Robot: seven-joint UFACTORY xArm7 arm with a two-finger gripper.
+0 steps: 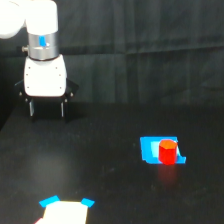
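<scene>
My gripper hangs at the upper left, its two fingers spread wide apart and nothing visible between them. Well to its right, a small red cylinder stands upright on a blue and white square patch, covering its lower right part. A wide stretch of dark table separates the gripper from the cylinder. At the bottom edge, a pale block-like thing sits between blue corners; the frame cuts it off, so its full shape is hidden.
The dark tabletop is bare between the two blue-marked spots. A dark curtain closes off the back. A tiny reddish bit at the bottom edge, left of the pale thing, is too cropped to identify.
</scene>
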